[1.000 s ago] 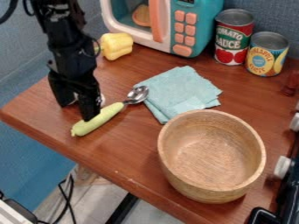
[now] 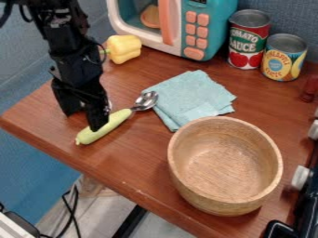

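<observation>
My black gripper (image 2: 87, 110) is low at the left of the wooden table, just behind the middle of the pale yellow-green handle of a spoon lying diagonally. Its metal spoon (image 2: 147, 99) bowl lies just to the right, joined to that handle. Whether the fingers are open or shut on anything is hard to tell. A light blue cloth (image 2: 192, 97) and an empty wooden bowl (image 2: 225, 164) are to the right.
A toy microwave (image 2: 155, 23), a yellow block-like piece (image 2: 123, 48) and two cans, red (image 2: 247, 42) and yellow (image 2: 284, 58), stand at the back. Black equipment lines the right edge. The table's front-left edge is near my gripper.
My gripper has shifted slightly over the last second beside the middle of the spoon's handle. The objects on the table look unmoved.
</observation>
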